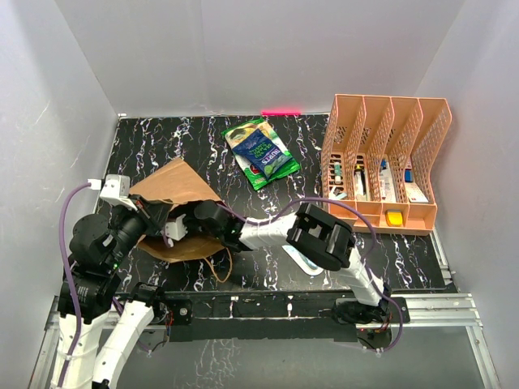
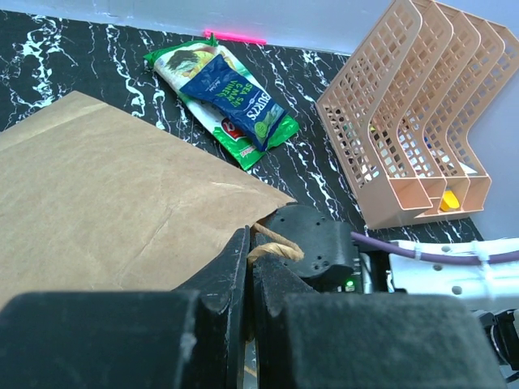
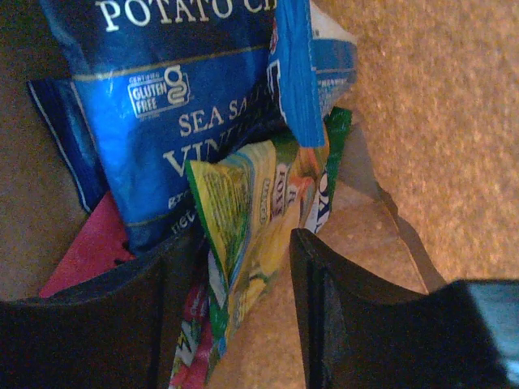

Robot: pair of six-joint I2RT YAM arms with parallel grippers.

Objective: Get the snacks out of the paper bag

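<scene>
The brown paper bag point(image 1: 178, 180) lies on its side at the left of the table, its mouth toward the right arm. My left gripper is shut on the bag's twisted handle point(image 2: 274, 246) at the upper edge. Inside the bag, my right gripper stands part open, one finger to each side of a yellow-green snack packet point(image 3: 258, 207). Behind that packet, in the right wrist view, is a blue potato chip bag point(image 3: 174, 89); a pink-red packet point(image 3: 91, 250) shows at the left. From above, the right fingertips are hidden in the bag.
Out on the table, a blue chip bag point(image 1: 259, 151) rests on a green snack bag point(image 1: 284, 170). An orange-pink divided rack point(image 1: 379, 212) with small items stands at the right. Open tabletop lies between rack and snacks.
</scene>
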